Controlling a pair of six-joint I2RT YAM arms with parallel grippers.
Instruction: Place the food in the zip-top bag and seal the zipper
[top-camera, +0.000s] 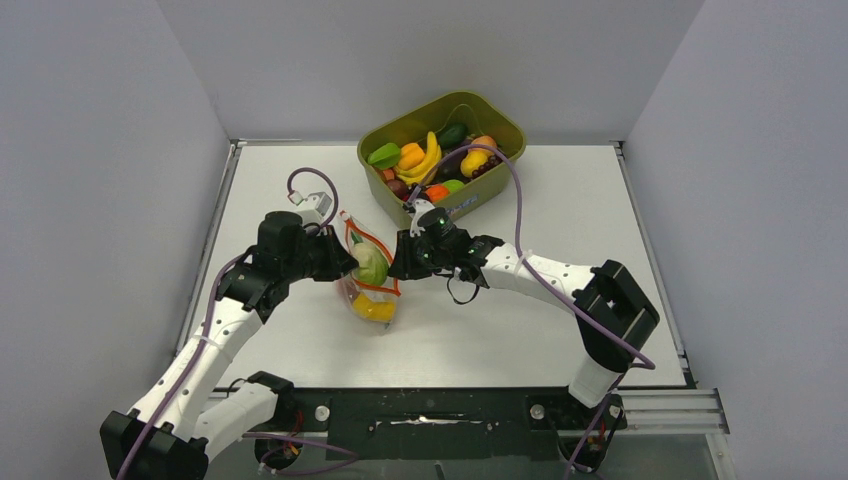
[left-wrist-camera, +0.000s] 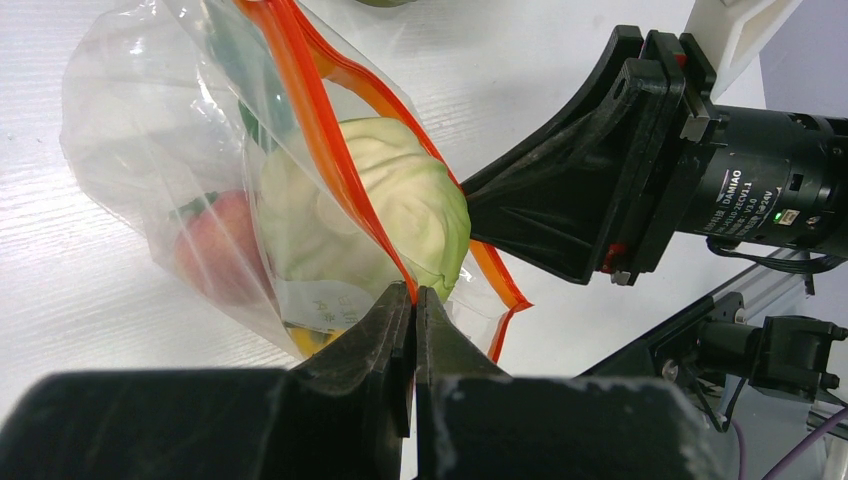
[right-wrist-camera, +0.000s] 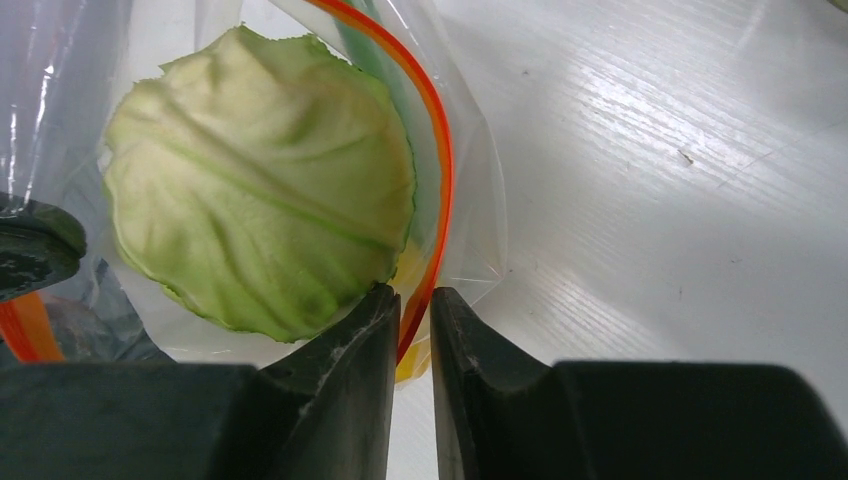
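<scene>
A clear zip top bag (left-wrist-camera: 120, 110) with an orange zipper strip (left-wrist-camera: 325, 140) stands mouth-open on the table. Inside it are a pale green cabbage (right-wrist-camera: 260, 180), a reddish fruit (left-wrist-camera: 225, 245) and something yellow (top-camera: 375, 307). My left gripper is shut on the bag's zipper edge, at the left side of the mouth. Across from it, my right gripper is at the opposite edge, fingers slightly apart, with the orange strip running between its fingers. The cabbage fills most of the mouth between the two grippers.
A green bin (top-camera: 375, 165) holding bananas, an avocado, grapes and other produce sits behind the bag and right arm. Bare white table (top-camera: 570, 220) lies to the right, and more is clear in front of the bag.
</scene>
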